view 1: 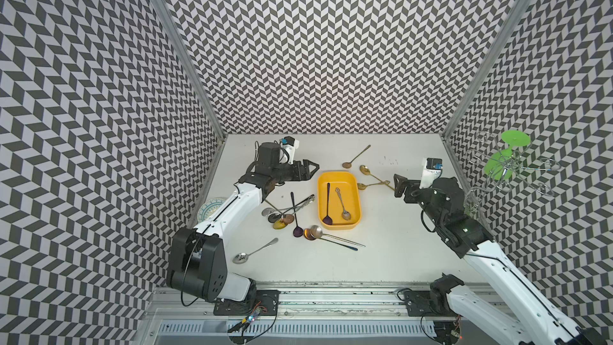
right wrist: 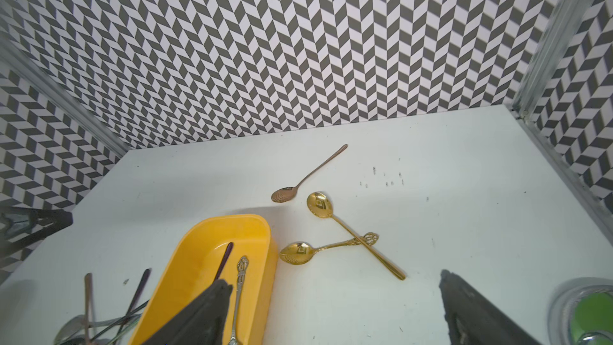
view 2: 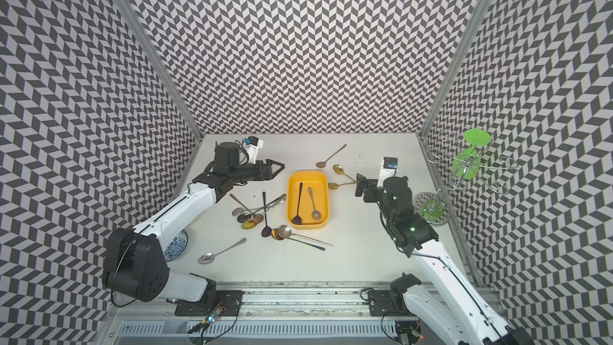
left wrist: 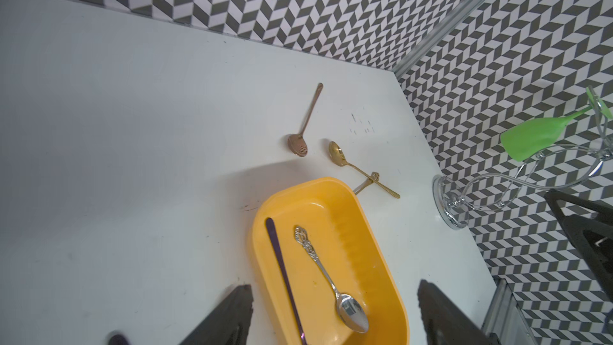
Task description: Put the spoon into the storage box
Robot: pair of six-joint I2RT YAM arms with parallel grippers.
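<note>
The yellow storage box (view 1: 359,201) sits mid-table, holding a dark purple spoon (view 1: 327,219) and a silver spoon (view 1: 345,214) with an ornate handle. Just off the box's left side, above the table, hangs my left gripper (view 1: 313,168), its fingers parted and nothing between them. My right gripper is open and empty, right of the box. Between it and the box lie two crossed gold spoons, one plain (right wrist: 319,204) and one with a decorated handle (right wrist: 297,253). A copper spoon (right wrist: 284,194) rests behind the box.
Several overlapping spoons lie left of the box, among them a yellow-bowled one (view 1: 279,224). More lie in front, including a copper one (view 1: 316,232); a silver spoon (view 1: 240,258) is at front left. A wire stand with green parts (view 1: 501,164) rises at right.
</note>
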